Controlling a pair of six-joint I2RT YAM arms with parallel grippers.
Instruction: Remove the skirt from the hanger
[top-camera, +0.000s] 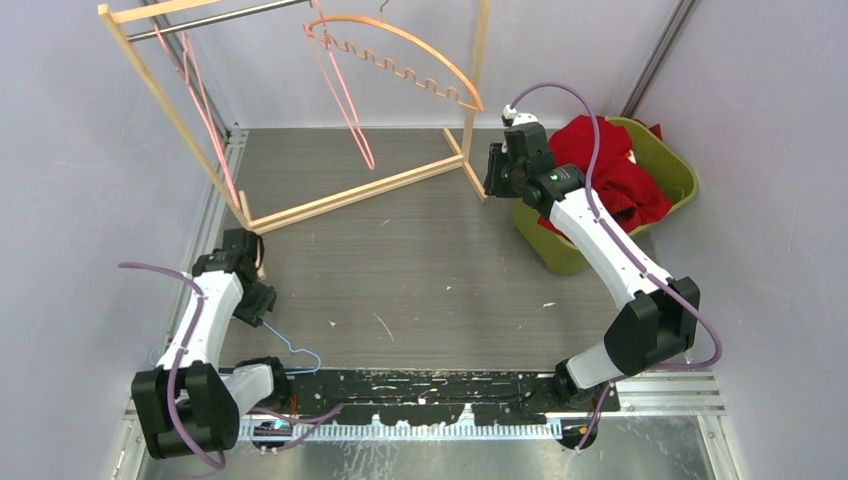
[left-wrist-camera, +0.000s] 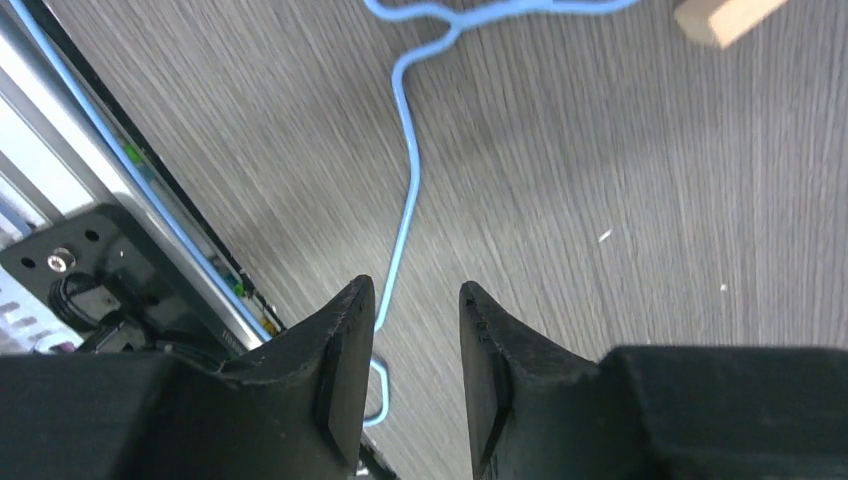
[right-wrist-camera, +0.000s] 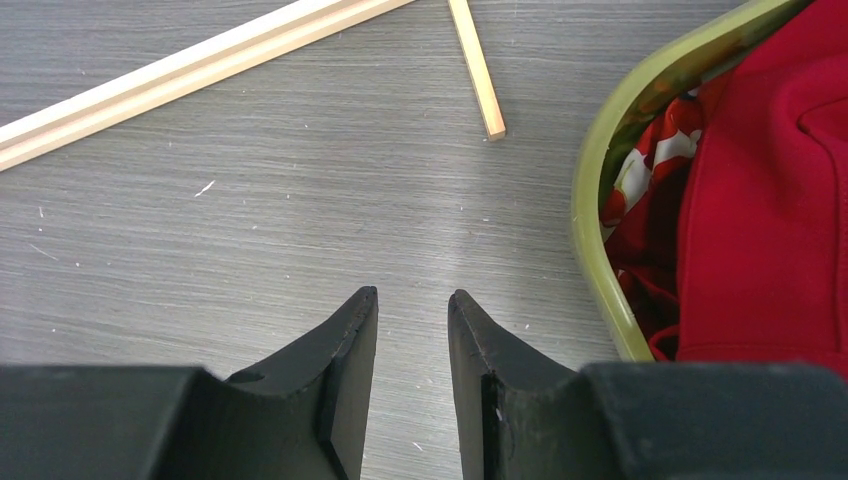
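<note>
A wooden rack holds pink hangers (top-camera: 366, 145) and an arched orange hanger (top-camera: 420, 50), all empty. Red cloth (top-camera: 620, 200) fills the green basket; whether a skirt is among it cannot be told. My left gripper is low at the left above a blue hanger (left-wrist-camera: 408, 130) on the floor, open with nothing between its fingers. My right gripper is beside the basket's left side, fingers apart and empty.
The green basket (right-wrist-camera: 600, 170) stands at the right. The rack's wooden base (top-camera: 350, 197) crosses the back of the grey floor, whose middle is clear.
</note>
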